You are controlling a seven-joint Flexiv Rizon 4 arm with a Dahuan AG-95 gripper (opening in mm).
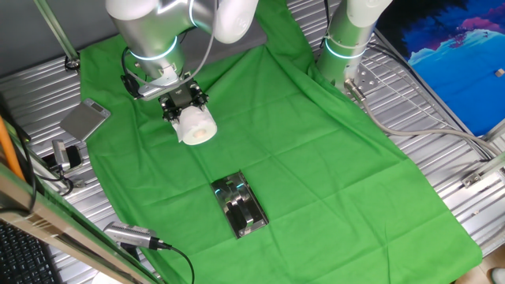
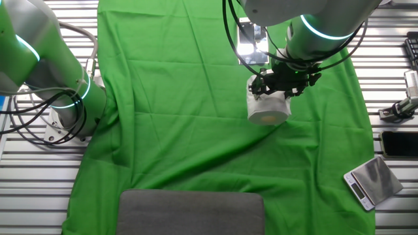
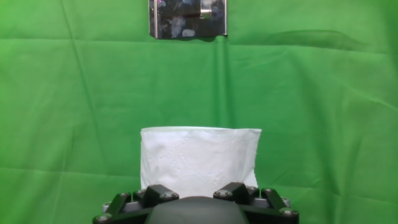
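A white paper roll [image 1: 197,126] lies at the end of my gripper [image 1: 185,113], above or on the green cloth; its height is unclear. From the opposite side, exterior view 2 shows the roll [image 2: 268,108] directly below the gripper [image 2: 277,88], with an end face and core visible. In the wrist view the roll [image 3: 199,155] is wider than the gap between the visible finger links, which overlap its near edge. The fingertips are hidden, so whether they press on the roll cannot be told. A dark metallic box [image 1: 239,205] sits apart on the cloth, also in the wrist view's upper part [image 3: 188,18].
Green cloth [image 1: 331,189] leaves wide bare room right of the box. A small scale [image 2: 373,183] lies by the cloth's edge. A grey pad [image 2: 189,212] covers one end. My arm's base [image 1: 347,39] stands at the cloth's far side.
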